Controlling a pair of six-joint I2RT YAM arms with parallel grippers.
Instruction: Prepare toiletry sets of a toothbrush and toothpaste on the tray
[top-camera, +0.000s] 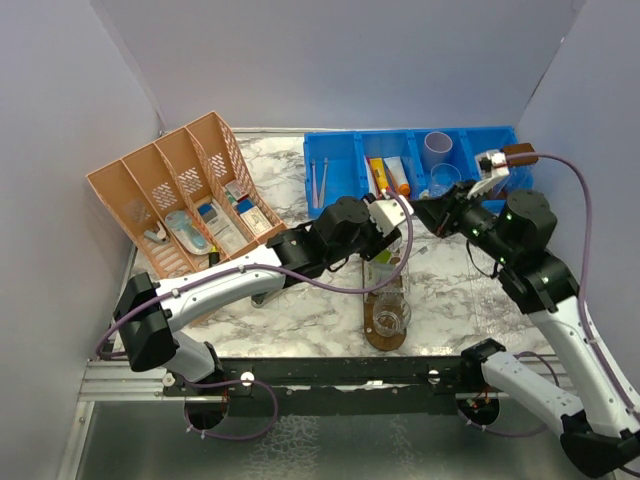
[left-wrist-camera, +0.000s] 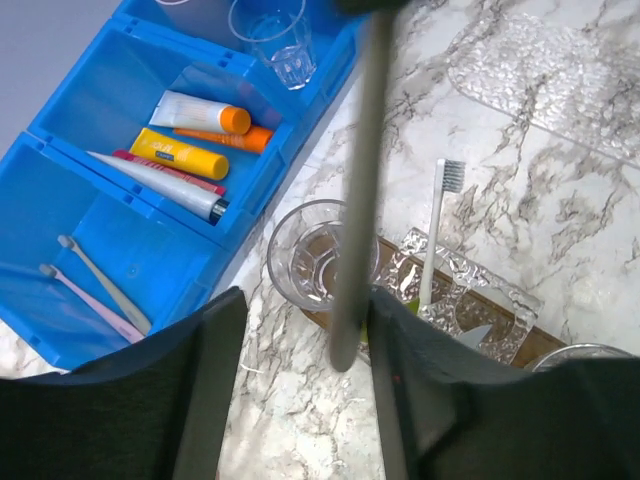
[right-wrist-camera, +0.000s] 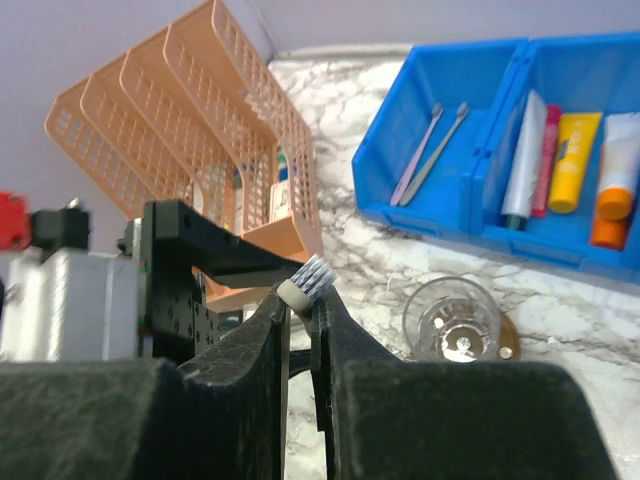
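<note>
My right gripper (top-camera: 428, 208) is shut on an upright toothbrush (right-wrist-camera: 305, 285), whose bristles poke from its fingertips in the right wrist view; its blurred handle hangs across the left wrist view. My left gripper (top-camera: 378, 230) sits lower and to the left, over the wooden tray with a glass (left-wrist-camera: 310, 255); whether it is open is hard to judge in the top view, but its fingers stand apart in its own view. Another toothbrush (left-wrist-camera: 432, 235) stands leaning in the clear holder on the tray. Several toothpaste tubes (left-wrist-camera: 178, 150) and two toothbrushes (left-wrist-camera: 110, 295) lie in the blue bin.
A peach divided basket (top-camera: 150, 185) with small items stands at the left. Cups (top-camera: 437, 145) sit in the blue bin (top-camera: 340, 145) at the back. The marble table has a transparent textured sheet lying on it at the right.
</note>
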